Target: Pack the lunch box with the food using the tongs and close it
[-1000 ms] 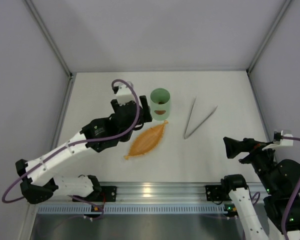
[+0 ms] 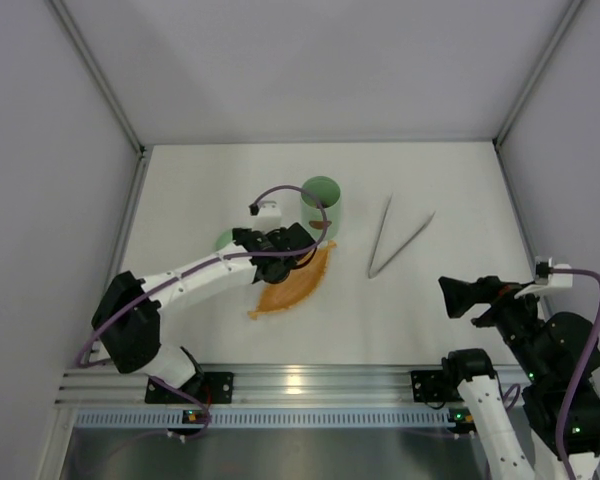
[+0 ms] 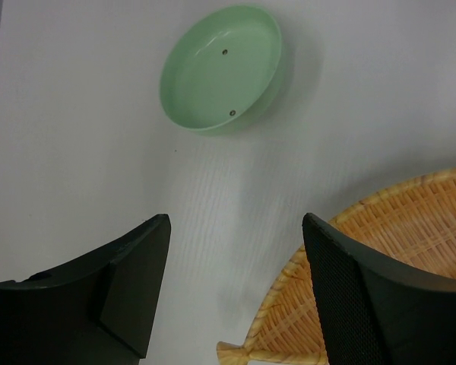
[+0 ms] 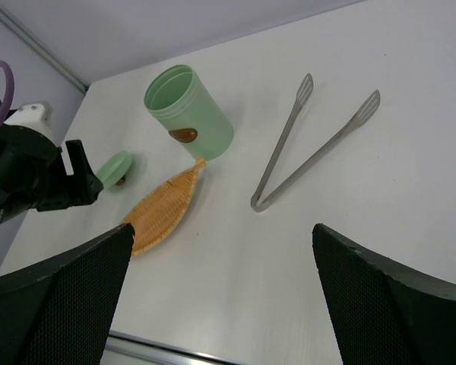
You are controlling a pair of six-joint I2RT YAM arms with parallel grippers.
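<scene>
A tall green cup (image 2: 321, 188) with a brown oval patch on its side stands upright at the back, and the right wrist view shows this cup (image 4: 205, 125) too. The shallow oval green dish (image 3: 220, 68) has two small dark dots inside; my left arm partly covers it from above. Beside it lies a leaf-shaped woven basket (image 3: 410, 220), empty where visible. My left gripper is open above the table, between dish and basket, its right finger (image 3: 349, 289) overlapping the basket's rim in view. Open and empty, my right gripper is held at the table's right front.
Metal tongs (image 4: 292, 179) lie spread in a V right of the cup, slotted ends toward the back. The table's right side (image 2: 470, 200) is clear. Walls bound the back and sides, and a metal rail (image 2: 300, 378) runs along the front edge.
My left gripper has come nearer the camera's front side and lower, from left of the cup to between dish and basket. The right arm has shifted only slightly. Objects stay put.
</scene>
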